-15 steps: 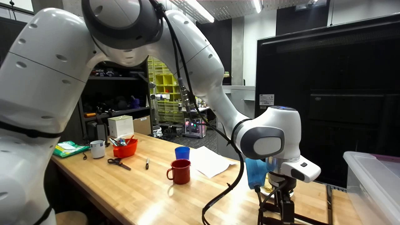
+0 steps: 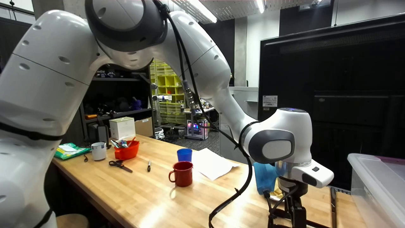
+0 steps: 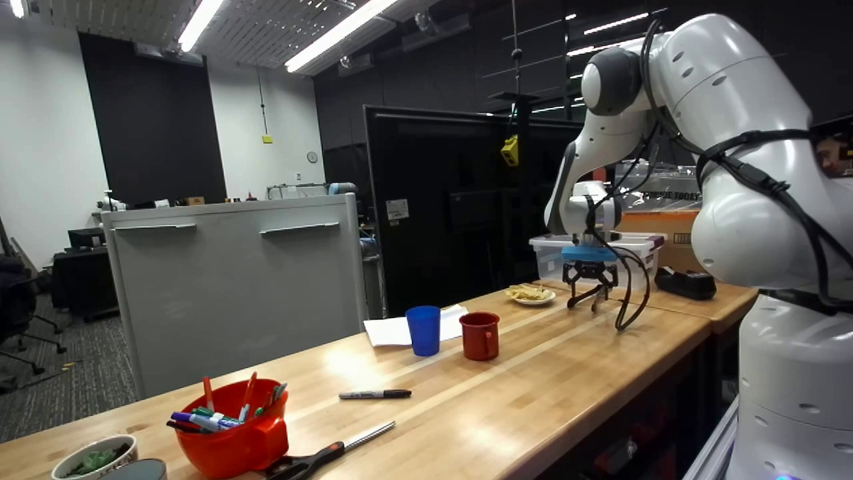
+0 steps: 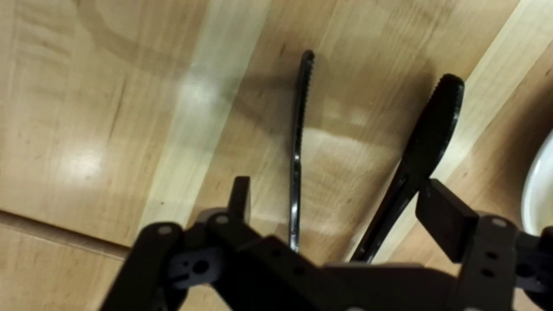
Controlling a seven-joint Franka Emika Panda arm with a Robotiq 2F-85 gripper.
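In the wrist view my gripper stands open above the wooden table, its fingers well apart. Two black plastic knives lie between and ahead of the fingers. One narrow knife (image 4: 297, 150) rests on its edge, running almost straight up the view. To its right, the second knife (image 4: 433, 127) lies flatter and slanted, its handle passing close to the right finger (image 4: 448, 220); whether they touch I cannot tell. Seen from exterior view 2, the gripper (image 3: 588, 304) hangs low at the table's far end, beside a plate of chips (image 3: 530, 295).
A red mug (image 3: 480, 336) and a blue cup (image 3: 424, 331) stand mid-table by white paper (image 3: 389, 332). Farther off are a marker (image 3: 374, 393), scissors (image 3: 328, 455) and a red container of pens (image 3: 240, 448). A clear plastic bin (image 2: 376, 190) stands past the arm.
My arm and gripper have shifted a little to the right in exterior view 1, with the hand slightly lower. The mug, cup and other table items have stayed put.
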